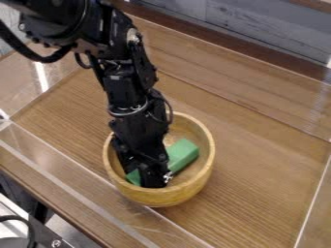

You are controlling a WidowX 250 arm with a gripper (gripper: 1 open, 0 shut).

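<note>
My black gripper (pixel 145 167) reaches down into a yellow bowl (pixel 202 178) near the front of the wooden table. Its fingertips are low inside the bowl, closed on a green block (pixel 183 153) that lies across the bowl's bottom. The block's middle and left end are partly hidden behind the fingers.
The table (pixel 258 136) is bare to the right of and behind the bowl. A brown wooden ledge runs along the back. The table's left edge lies close to the bowl, with dark cables beyond it.
</note>
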